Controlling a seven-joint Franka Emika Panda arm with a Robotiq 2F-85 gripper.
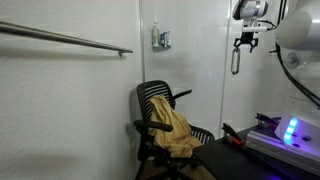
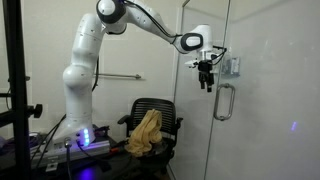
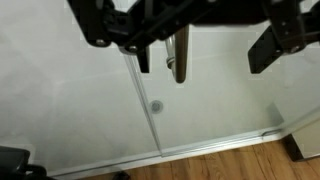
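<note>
At the upper right of exterior view 1, my gripper (image 1: 245, 44) stands open at the height of the upper end of a metal loop handle (image 1: 235, 62) on the glass panel. Exterior view 2 shows the gripper (image 2: 206, 86) to the left of the handle (image 2: 223, 102). From the wrist, the handle (image 3: 181, 57) appears end-on in the gap between two dark fingers, nearer the left one. Neither finger visibly touches it. How far along the handle the fingertips reach, I cannot tell.
A black office chair (image 2: 150, 112) with a tan cloth (image 2: 146, 134) draped over it stands in the room. Bottles (image 2: 230, 66) sit on a wall holder near the arm. A metal rail (image 1: 70, 40) runs along the left wall. Wooden floor (image 3: 220, 166) borders the panel.
</note>
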